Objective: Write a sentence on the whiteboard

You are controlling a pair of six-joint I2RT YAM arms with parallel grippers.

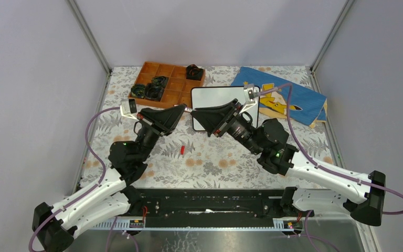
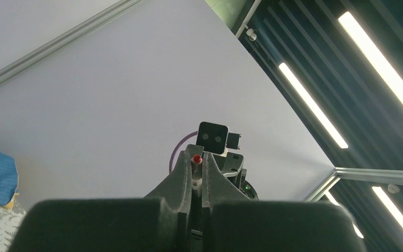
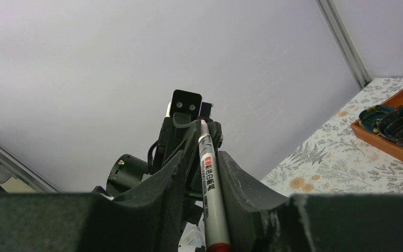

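A white marker (image 3: pixel 210 181) with dark lettering and a red end spans the space between my two grippers. My left gripper (image 1: pixel 183 106) is shut on its far end; in the left wrist view a red part of the marker (image 2: pixel 197 159) shows between the fingers. My right gripper is part open around the marker's body, with a gap on the left side of the marker. Below the right gripper lies the whiteboard (image 1: pixel 215 96), partly covered by the arm. A small red cap (image 1: pixel 182 150) rests on the table.
An orange compartment tray (image 1: pixel 163 70) with dark coiled items stands at the back left. The blue cloth (image 1: pixel 307 100) with a yellow figure lies at the back right. The front of the patterned table (image 1: pixel 210 176) is largely clear.
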